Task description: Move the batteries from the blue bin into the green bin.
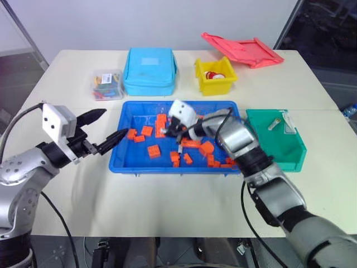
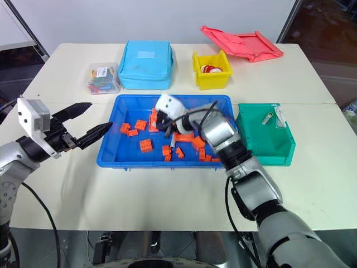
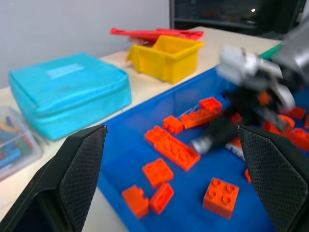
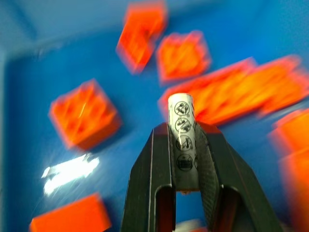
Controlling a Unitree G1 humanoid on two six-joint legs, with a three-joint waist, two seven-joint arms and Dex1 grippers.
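Note:
My right gripper is shut on a white battery (image 4: 182,118) with round black symbols, its upper end sticking out past the fingertips. It hangs over the blue bin (image 1: 145,166), and in the left wrist view the gripper is blurred. Partly hidden behind that arm, a second battery (image 3: 235,150) is in the blue bin. The green bin (image 1: 289,162) stands to the right, with one battery (image 1: 274,124) inside it. Left of the blue bin, my left gripper (image 1: 117,124) stays open with nothing between its fingers.
Several orange bricks (image 1: 154,151) are scattered over the blue bin's floor. Behind it stand a clear box (image 1: 107,89), a turquoise case (image 1: 149,78), a yellow bin (image 1: 216,86) and a red folded container (image 1: 245,51). The front of the table is clear.

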